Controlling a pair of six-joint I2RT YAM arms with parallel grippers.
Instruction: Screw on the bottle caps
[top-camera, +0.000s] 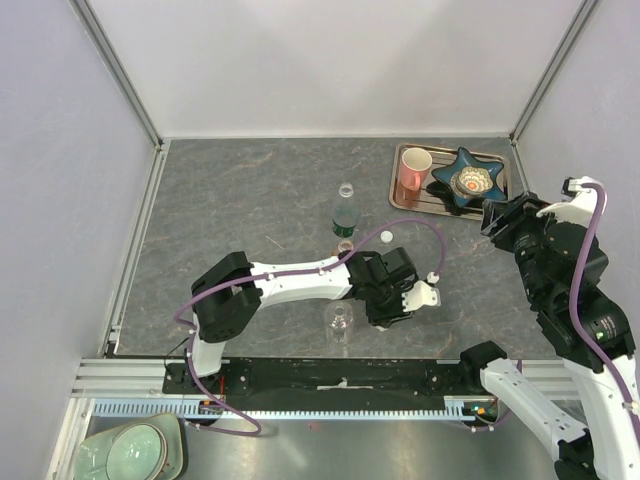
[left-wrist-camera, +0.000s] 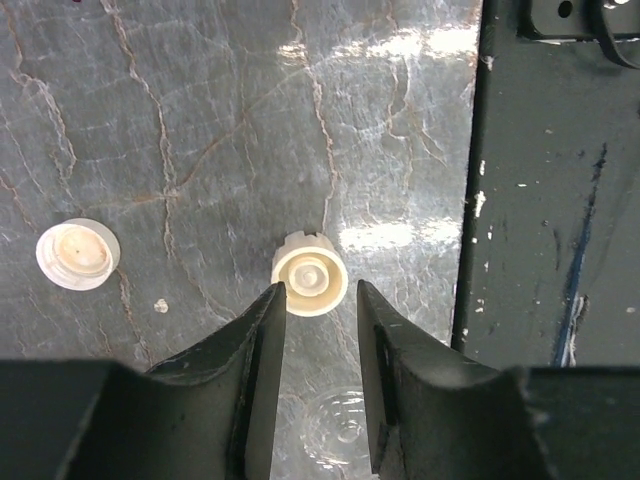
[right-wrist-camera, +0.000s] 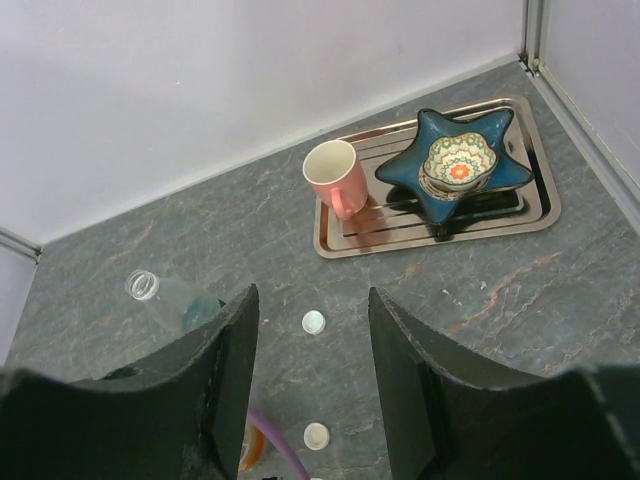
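Note:
My left gripper hangs low with its fingers part open, just short of a white cap (left-wrist-camera: 310, 275). Another white cap (left-wrist-camera: 78, 252) lies to its left, and a clear bottle (top-camera: 339, 322) is beside it, seen from above. A green-labelled bottle (top-camera: 345, 212) stands farther back, near a small cap (top-camera: 386, 237). My right gripper is raised at the right, fingers apart with nothing between; its view shows caps (right-wrist-camera: 316, 436) on the table.
A metal tray (top-camera: 430, 200) at the back right holds a pink mug (top-camera: 414, 168) and a blue star dish (top-camera: 468, 175). The dark front edge (top-camera: 300, 375) borders the table. The left part is clear.

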